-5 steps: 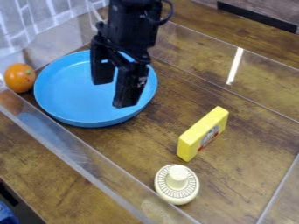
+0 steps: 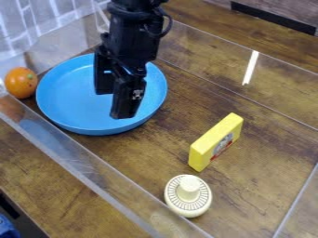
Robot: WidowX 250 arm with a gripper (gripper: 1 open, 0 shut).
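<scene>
My black gripper hangs over a round blue plate, pointing down, with its fingers parted and nothing visible between them. The arm covers the middle and back of the plate. An orange, rounded fruit or vegetable rests just left of the plate. A yellow box with a printed side stands on the wooden table to the right of the plate. A white round object with a knob sits nearer the front.
A clear, see-through edge runs diagonally across the lower left of the wooden table. A blue object shows at the lower-left corner. The right side and back right of the table are mostly free.
The arm and gripper have shifted somewhat to the left over the plate and turned slightly. The objects on the table have stayed where they were.
</scene>
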